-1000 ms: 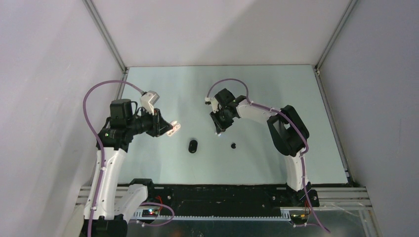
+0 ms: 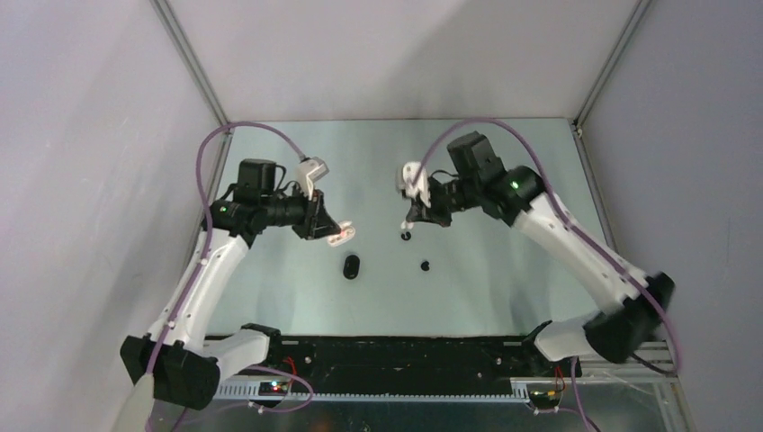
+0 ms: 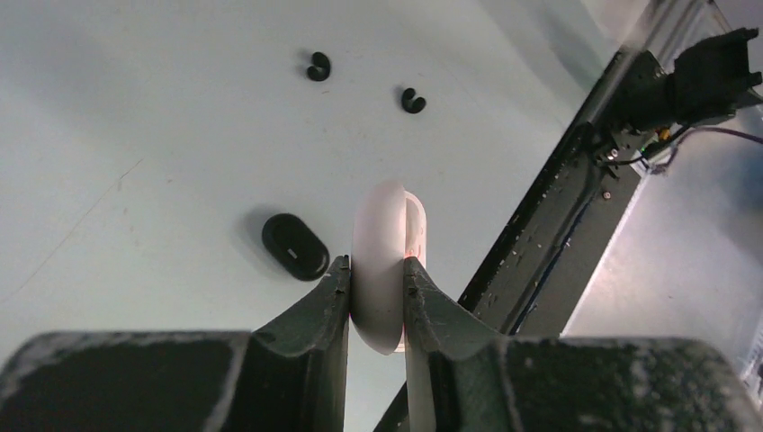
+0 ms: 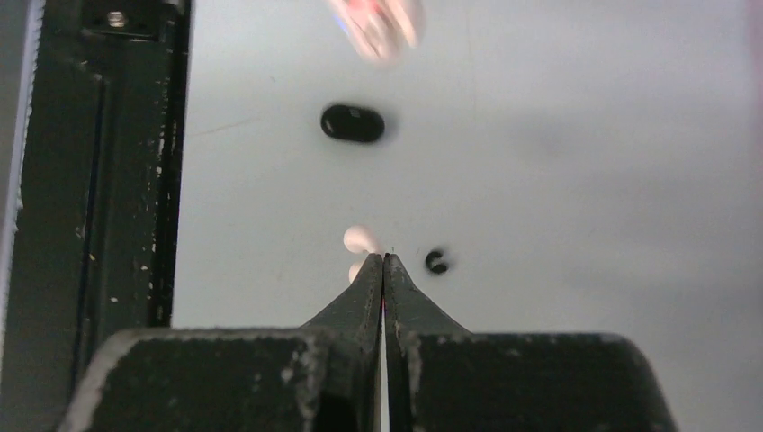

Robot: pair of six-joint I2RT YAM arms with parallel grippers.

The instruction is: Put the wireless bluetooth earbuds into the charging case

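The white charging case (image 3: 379, 270) is held up off the table, with my left gripper shut on it. Its lid stands open and a reddish glow shows inside in the top view. My right gripper is raised above the table to the case's right, its fingers closed together. A small white earbud (image 4: 362, 239) shows at those fingertips, apparently pinched by its thin middle; the fingers hide part of it. In the top view this earbud (image 2: 407, 225) hangs below the gripper, apart from the case.
On the table lie a black case (image 2: 351, 266), shut, and two black earbuds, one farther back (image 2: 406, 236) and one nearer the front (image 2: 425, 265). The dark front rail (image 2: 396, 360) edges the table. Much of the back is clear.
My left gripper has moved right with the white case. The right arm has risen from the tabletop and swung, lifting the white earbud and uncovering the farther black earbud.
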